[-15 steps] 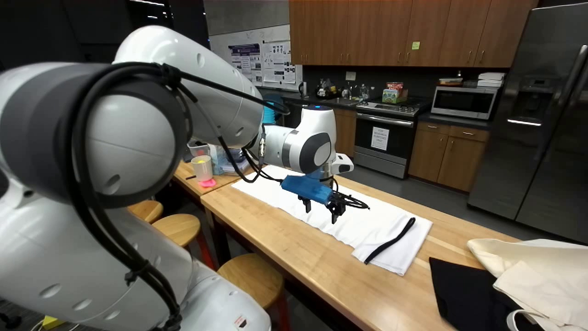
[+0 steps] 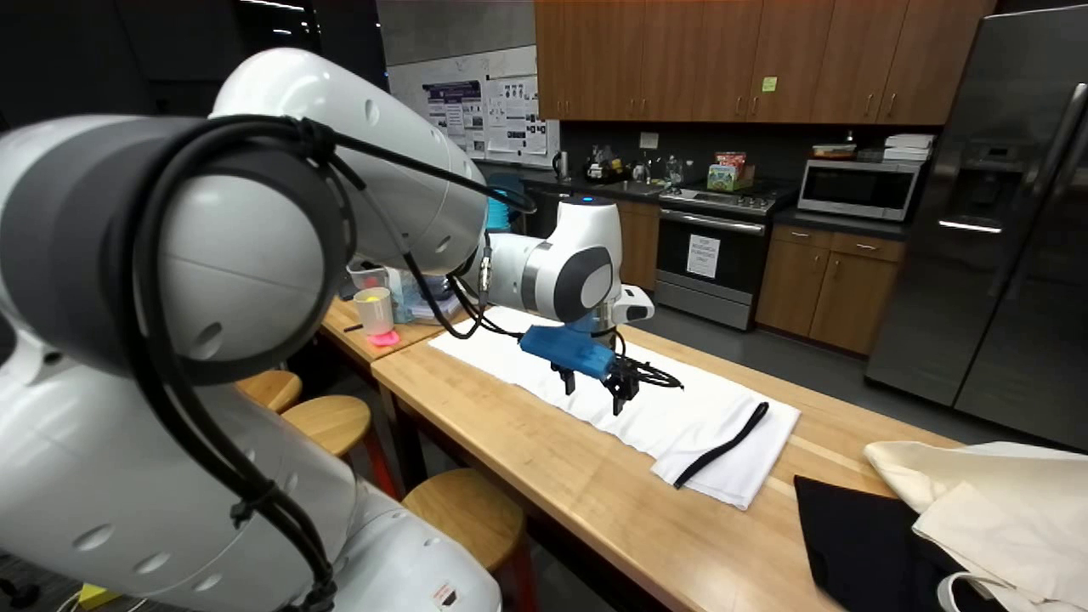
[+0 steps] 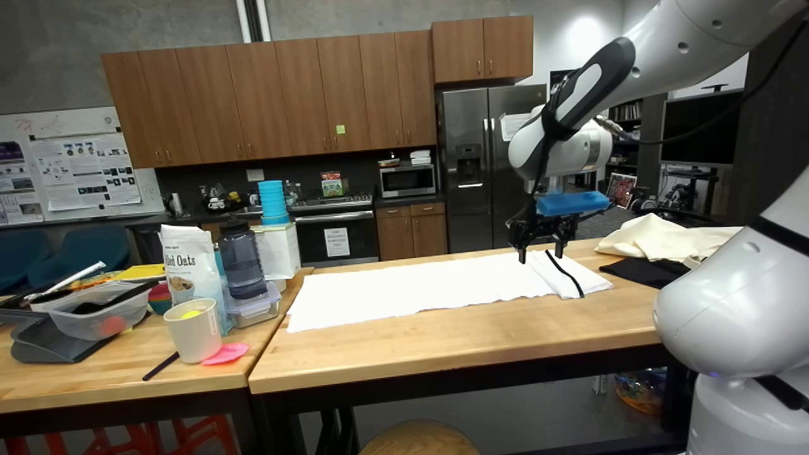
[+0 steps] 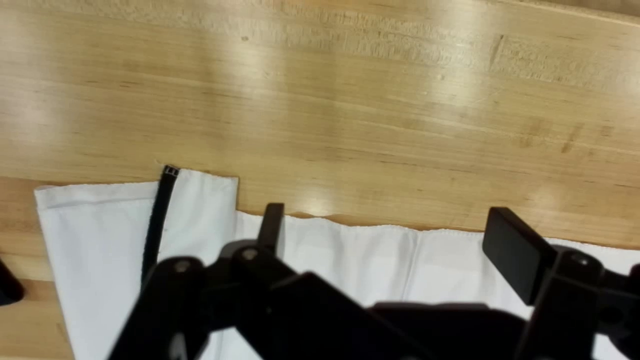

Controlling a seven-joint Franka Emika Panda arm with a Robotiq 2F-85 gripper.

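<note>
A long white cloth (image 3: 402, 292) lies spread along the wooden table, its right end folded over and crossed by a black strip (image 2: 722, 449). My gripper (image 2: 593, 396) hangs above the cloth, pointing down, left of the fold in exterior view 1. In the wrist view the fingers (image 4: 517, 255) stand wide apart, so the gripper is open. Only white cloth and its wavy edge show between and below them, with bare wood beyond. The folded end with the black strip (image 4: 157, 219) is left of the fingers there. Part of the cloth is hidden behind the gripper body.
A black cloth (image 2: 867, 541) and a cream cloth (image 2: 1005, 510) lie at the table's right end. The adjoining table holds a beige cup (image 3: 193, 333), an oats bag (image 3: 189, 261) and a dark bottle (image 3: 243, 261). Bare wood runs along the table's front.
</note>
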